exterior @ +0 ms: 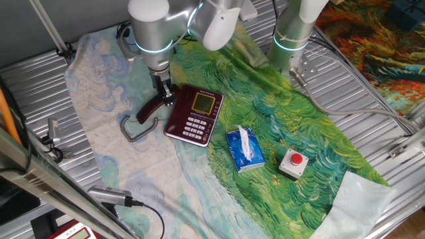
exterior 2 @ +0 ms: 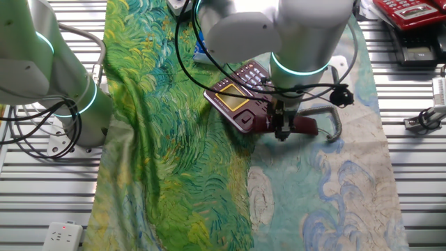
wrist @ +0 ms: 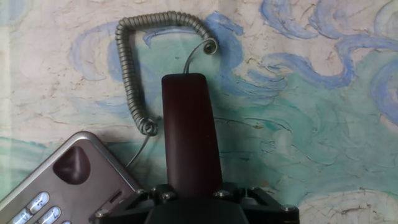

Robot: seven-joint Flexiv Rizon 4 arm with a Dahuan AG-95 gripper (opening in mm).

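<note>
The dark red desk phone (exterior: 193, 117) lies on the painted cloth, its screen and white keys facing up. Off its cradle, the dark red handset (wrist: 191, 137) is at the phone's left side in exterior view 1; the grey coiled cord (wrist: 129, 68) runs from its far end. My gripper (exterior: 169, 100) points down at the handset's phone-side end. In the wrist view its fingers (wrist: 164, 193) sit close against both sides of the handset and look shut on it. The gripper body hides the handset's near end there. Any gap beneath the handset is unclear.
A blue tissue pack (exterior: 245, 150) and a red push button on a white box (exterior: 293, 164) stand right of the phone. A pale cloth (exterior: 355, 206) lies at the front right corner. The cloth left of the handset is mostly bare.
</note>
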